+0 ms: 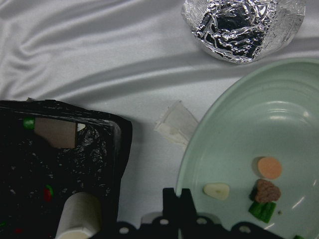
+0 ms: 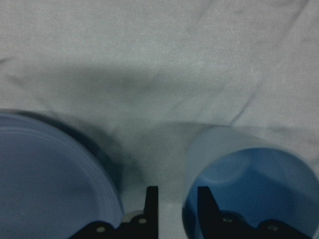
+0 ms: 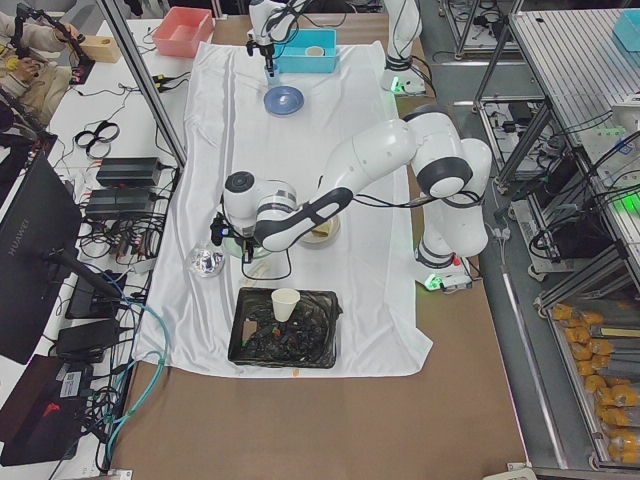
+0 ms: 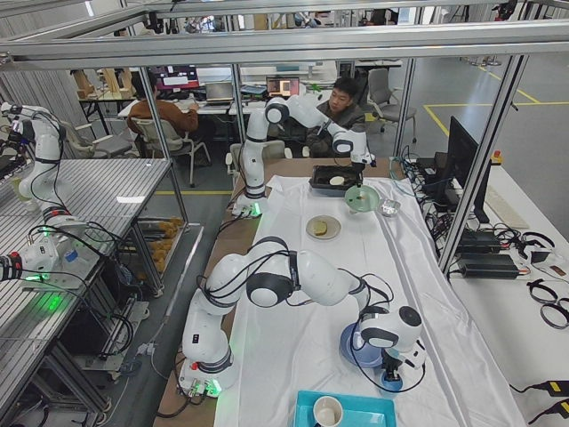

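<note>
My left gripper holds a pale green plate by its rim, with small food pieces on it: an orange disc, a brown lump, a green piece and a pale slice; its fingers look close together. A black-lined tray holds a white cup; a foil bowl lies above. My right gripper is open, one finger inside the rim of a blue cup, the other outside, beside a blue plate.
A beige plate with a yellow item sits midway on the white cloth. A turquoise bin with a cup stands at the far end. A pink bin is off the cloth. The cloth between is mostly clear.
</note>
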